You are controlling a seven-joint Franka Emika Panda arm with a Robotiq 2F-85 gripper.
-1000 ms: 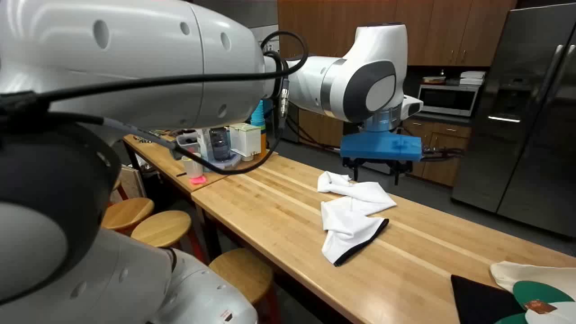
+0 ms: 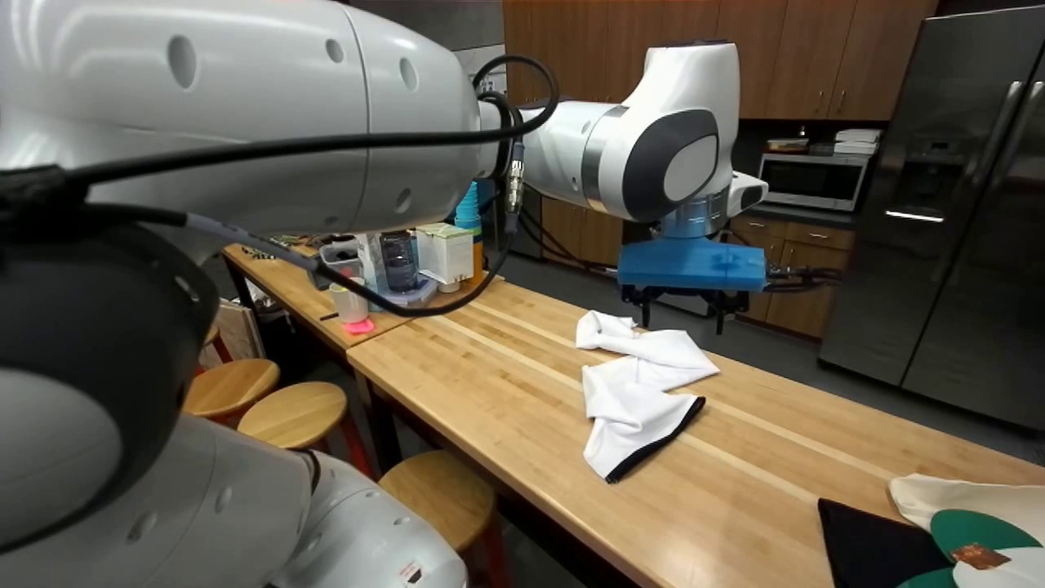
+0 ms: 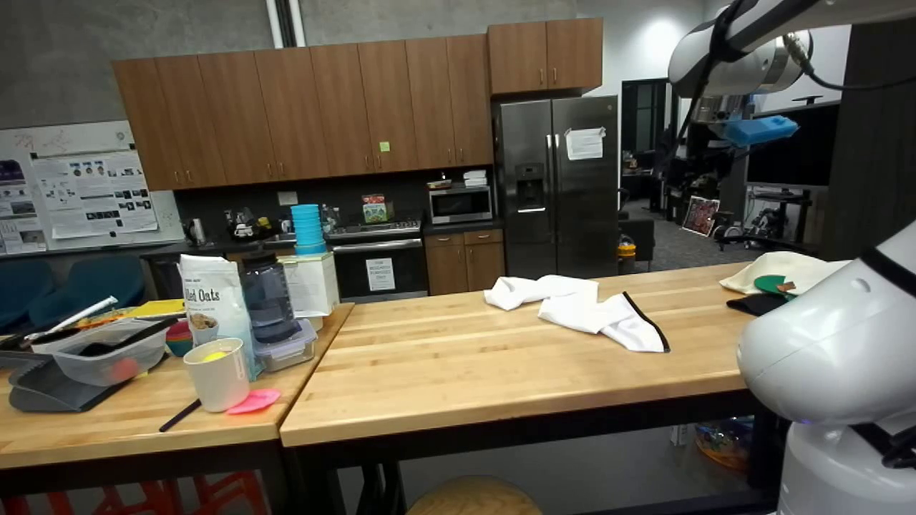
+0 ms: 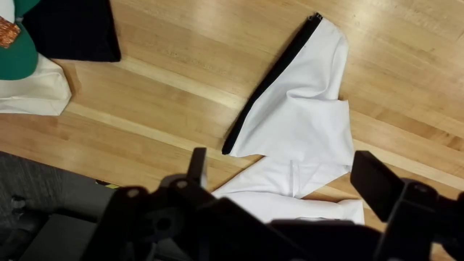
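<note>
A crumpled white cloth with a black edge lies folded over itself on the wooden table. In the wrist view the same white cloth shows its black hem running diagonally, and its lower folds pass partly behind the fingers. My gripper hangs above the table, clear of the cloth, with its fingers wide apart. In the wrist view the gripper is open, one black finger at the right and the other at the left, nothing gripped between them.
Cream, black and green fabric lies at the table's near right end. On the adjoining table stand a white cup, an oats bag and a clear plastic bin. Bare tabletop stretches left of the cloth. Stools line the near edge.
</note>
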